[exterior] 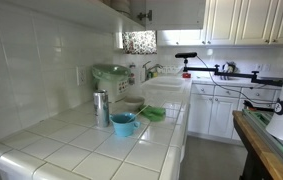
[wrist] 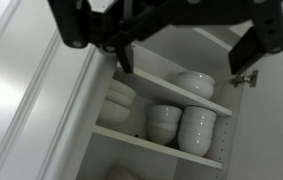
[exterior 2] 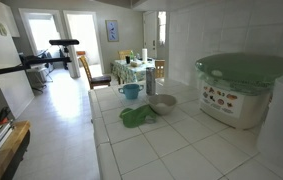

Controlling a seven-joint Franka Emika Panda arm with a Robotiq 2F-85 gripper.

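In the wrist view my dark gripper reaches in from the top edge, its two fingers wide apart and nothing visible between them. Beyond it are the shelves of a cupboard (wrist: 151, 145) holding stacked white bowls (wrist: 196, 130). Another white bowl (wrist: 193, 85) rests on the shelf above. On the tiled counter a light blue cup (exterior: 125, 124) stands beside a silver cylindrical canister (exterior: 102, 108). A green cloth (exterior 2: 138, 116) lies in front of a pale bowl (exterior 2: 163, 104). Neither exterior view shows my gripper.
A large white bin with a green lid (exterior 2: 243, 75) stands against the tiled wall. Overhead, a cupboard door (exterior: 179, 15) hangs open. A metal hinge (wrist: 244, 79) shows near the shelves. The front part of the counter (exterior: 76, 155) is bare.
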